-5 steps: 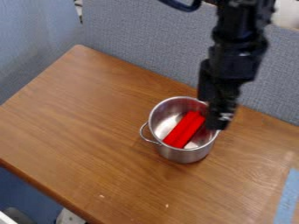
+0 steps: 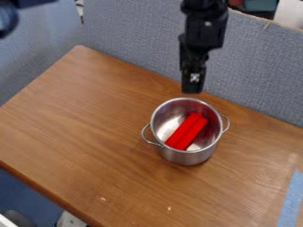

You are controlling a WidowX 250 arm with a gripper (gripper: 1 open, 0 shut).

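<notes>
A steel pot (image 2: pixel 166 149) with two wire handles stands on the right half of the wooden table, holding a red elongated object (image 2: pixel 186 131) that lies diagonally inside. My black gripper (image 2: pixel 192 85) hangs above and behind the pot, apart from it, in front of the grey backdrop. Its fingers are small and dark in this view, with nothing visible held between them.
The wooden table (image 2: pixel 83 133) is bare on the left and front. A grey padded wall (image 2: pixel 130 44) runs along the back. A light blue strip (image 2: pixel 288 199) lies at the right edge.
My gripper has moved up and back, away from the pot, and looks smaller. The red object remains in the pot.
</notes>
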